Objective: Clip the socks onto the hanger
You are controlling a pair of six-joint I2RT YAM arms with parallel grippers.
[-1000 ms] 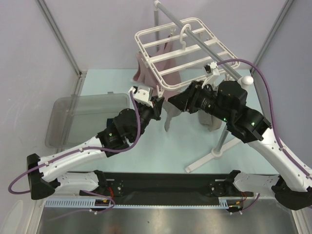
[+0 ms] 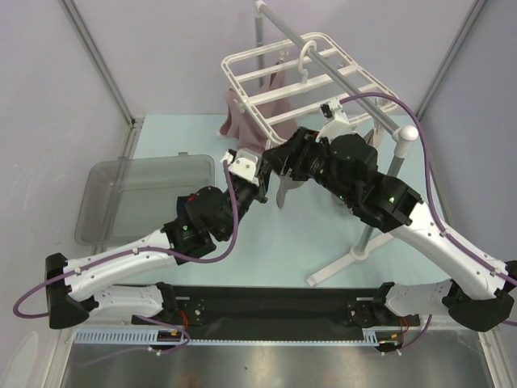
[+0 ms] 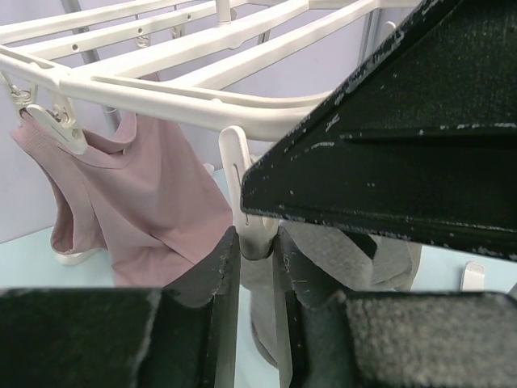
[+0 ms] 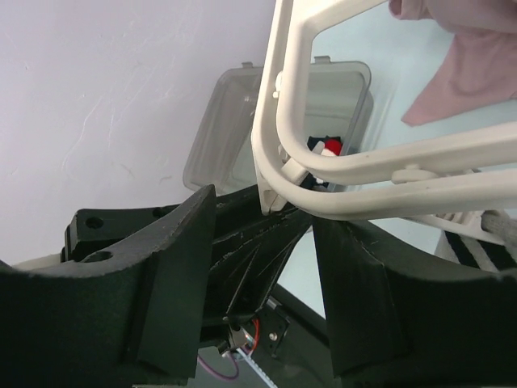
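The white hanger (image 2: 234, 61) spans the upper top view, with clips along its frame. On one white clip (image 3: 234, 166) at its near corner, my left gripper is closed, a fingertip on either side of the clip's lower end. Right at that corner my right gripper stands open around the hanger's rim, no sock between its fingers. One black finger (image 3: 363, 153) of it crosses the left wrist view close to the clip. A grey sock (image 3: 323, 250) hangs behind the clip; what holds its top is hidden. Striped grey fabric (image 4: 485, 242) hangs farther right.
A pink cloth (image 3: 149, 182) hangs from the hanger's far left side. A clear bin (image 2: 133, 166) with dark and red items stands at the left. The hanger's post (image 2: 363, 242) and foot occupy the right. Clear table lies in front.
My right gripper has moved left and toward the back to the hanger's corner, against the left one. The left gripper has shifted slightly right.
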